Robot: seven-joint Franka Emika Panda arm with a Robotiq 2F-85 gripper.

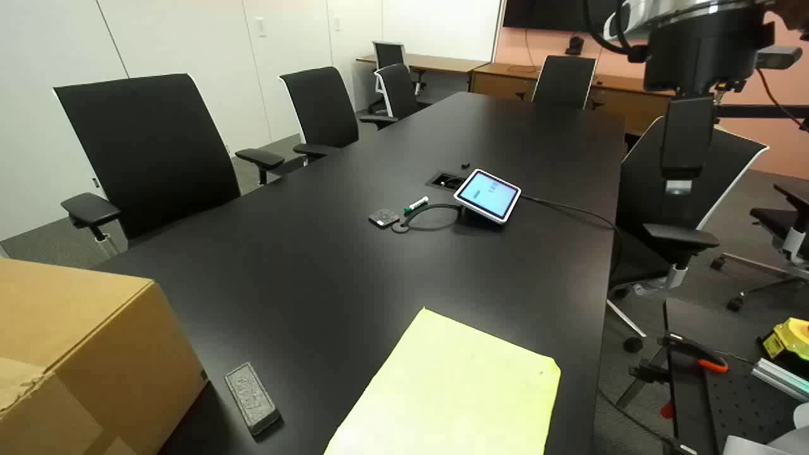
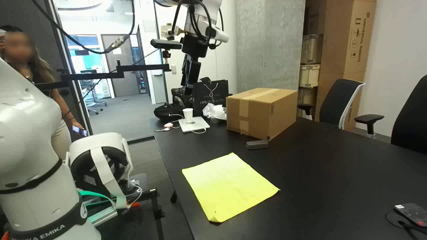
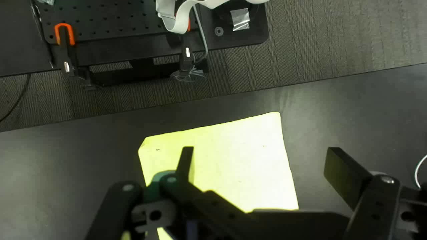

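A yellow cloth (image 2: 230, 187) lies spread nearly flat on the black table, one corner slightly folded. In the wrist view my gripper is open, its two black fingers wide apart and nothing between them. It hangs well above the cloth (image 3: 236, 160), which shows beneath and between the fingers. Exterior view 1 has the gripper (image 1: 680, 186) high at the right, and the whole cloth does not fit in that view. From exterior view 2, the gripper (image 2: 188, 90) appears raised over the cloth's edge on the robot's side.
A dark grey block (image 2: 257, 144) rests beside a cardboard box (image 2: 260, 114). Near the table's corner stand a white cup (image 2: 187, 115) and a black bag (image 2: 210, 96). A tablet (image 1: 489, 196) sits farther along. Much of the tabletop is bare.
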